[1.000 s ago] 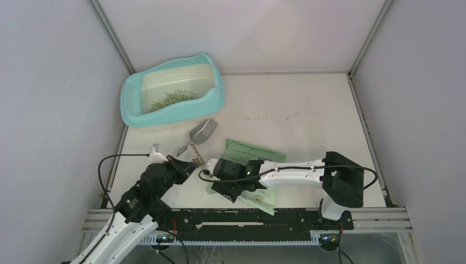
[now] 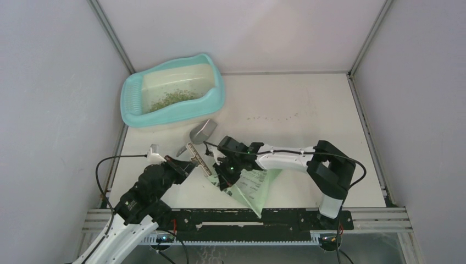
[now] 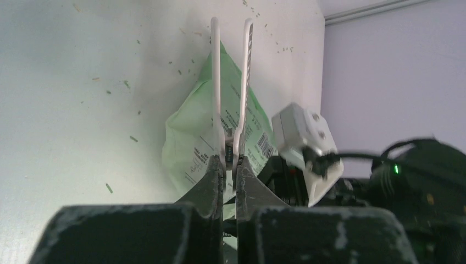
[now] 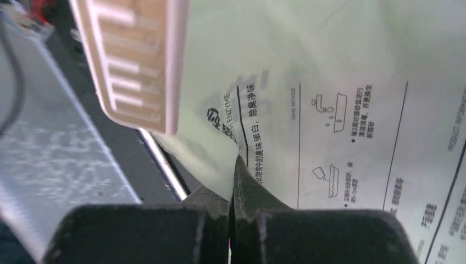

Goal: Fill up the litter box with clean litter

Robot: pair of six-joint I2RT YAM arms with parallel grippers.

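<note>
The teal litter box (image 2: 131,102) at the back left holds scattered green pellets. My left gripper is shut on a pale bag-sealing clip (image 3: 216,82), held over the green litter bag (image 3: 181,137). My right gripper is shut on the bag's crinkled edge at the front of the table, its printed face filling the right wrist view beside that clip.
A grey scoop (image 2: 202,131) lies between the litter box and the bag. The right half and back right of the table (image 2: 308,110) are clear apart from stray bits. Walls enclose the sides and back.
My right arm has shifted up toward the back, and the bag's near part is drawn up and folded, its corner over the front edge. The left arm is nearly unchanged.
</note>
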